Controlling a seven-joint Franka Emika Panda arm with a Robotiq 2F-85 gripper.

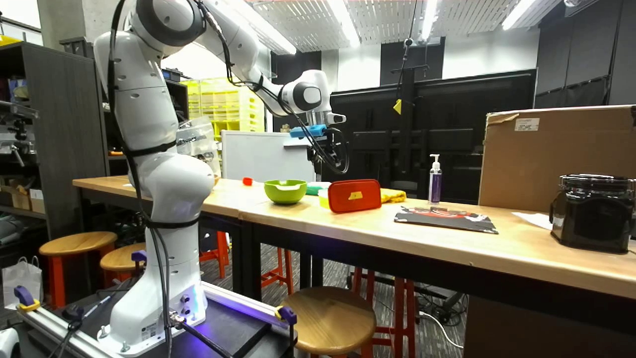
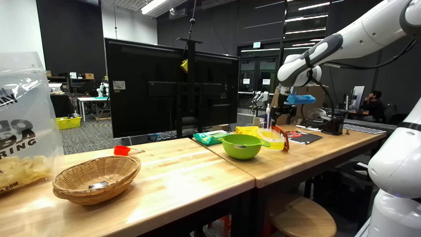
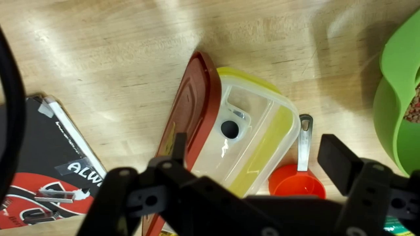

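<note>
My gripper is open in the wrist view, its two black fingers (image 3: 339, 163) wide apart with nothing between them. Below it on the table lies a clear container with yellow sides (image 3: 258, 129), and a red lid (image 3: 193, 106) leans on edge against it. A red measuring cup (image 3: 297, 181) with a metal handle rests beside the container, under the gap between the fingers. At the right edge is a green bowl (image 3: 388, 114) holding small reddish-brown pieces. In exterior view 2, the gripper hangs above the table near the container (image 2: 272, 136), clear of everything.
A black and red printed board (image 1: 447, 219) lies flat right of the lid. Behind it stands a pump bottle (image 1: 435, 182); a dark jar (image 1: 593, 212) is farther right. A green packet (image 2: 211, 137) and yellow cloth (image 2: 248, 130) lie behind the bowl. A wicker basket (image 2: 65, 183) sits on the other table.
</note>
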